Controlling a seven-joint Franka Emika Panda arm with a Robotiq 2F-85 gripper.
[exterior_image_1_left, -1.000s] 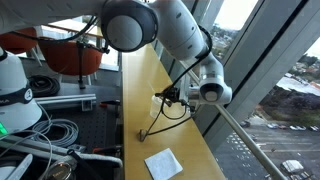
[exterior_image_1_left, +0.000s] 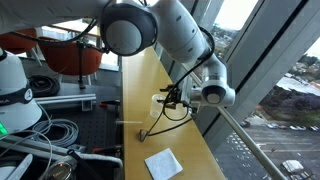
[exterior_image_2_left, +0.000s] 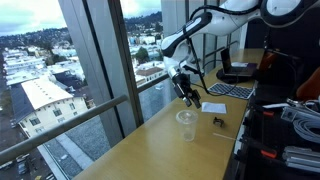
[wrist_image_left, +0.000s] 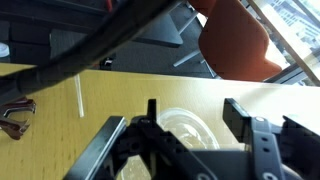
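Observation:
A clear plastic container (exterior_image_2_left: 187, 127) stands upright on the tan table. My gripper (exterior_image_2_left: 189, 101) hangs over its top. In the wrist view the round rim of the container (wrist_image_left: 181, 110) shows between and below the two spread fingers. The gripper is open, and nothing is seen clamped between its pads. Exterior view 1 has the gripper (exterior_image_1_left: 172, 102) overlapping the container (exterior_image_1_left: 158, 99), so whether they touch cannot be told. The container's lower part is hidden behind the fingers in the wrist view.
A white sheet (exterior_image_1_left: 163, 165) lies on the table, with a small dark clamp-like object (exterior_image_2_left: 218, 122) near it. One thin white stick (wrist_image_left: 79, 97) lies near the table's edge. Windows border one side; the table (exterior_image_2_left: 130, 150) is clear beyond the container.

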